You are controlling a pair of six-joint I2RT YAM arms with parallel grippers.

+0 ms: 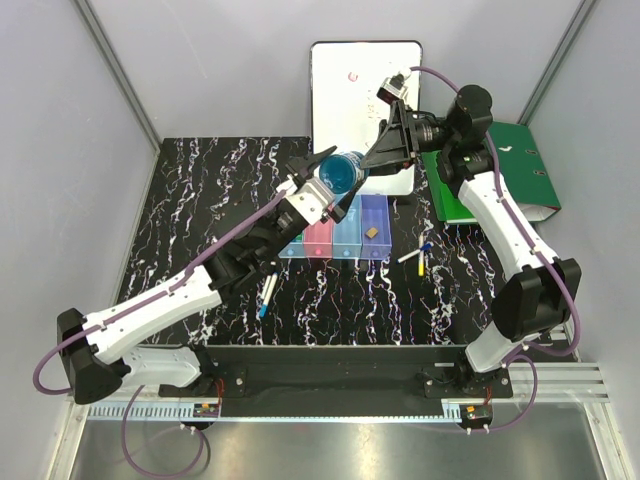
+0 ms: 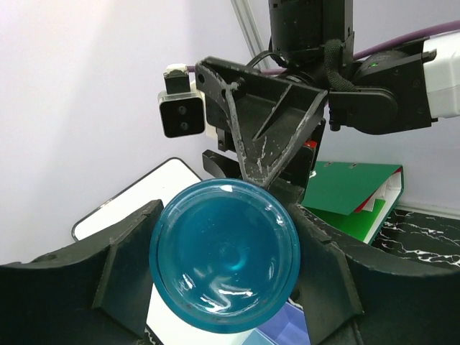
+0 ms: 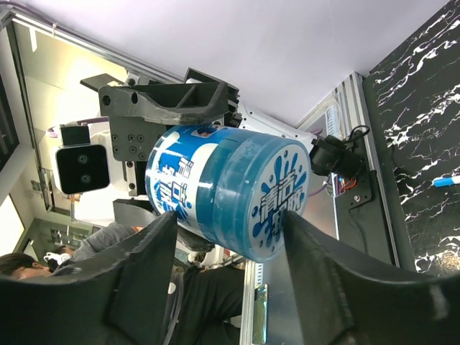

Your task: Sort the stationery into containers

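Observation:
A blue jar [image 1: 342, 172] with a white-and-blue label is held in the air between my two grippers, above the far side of the table. My left gripper [image 1: 336, 182] is shut around its plain blue bottom end, which faces the camera in the left wrist view. From the opposite side, my right gripper is shut on the lid end, where white print shows. Below the arms stands the organizer with a pink compartment [image 1: 318, 240], a light-blue compartment [image 1: 347, 238] and a purple compartment [image 1: 376, 216]. A small tan block [image 1: 371, 232] lies in the purple one.
Markers [image 1: 268, 296] lie on the black marbled table in front of the organizer, and more pens [image 1: 421, 258] to its right. A whiteboard [image 1: 350, 80] stands behind. Green binders [image 1: 510, 170] occupy the far right. The left of the table is clear.

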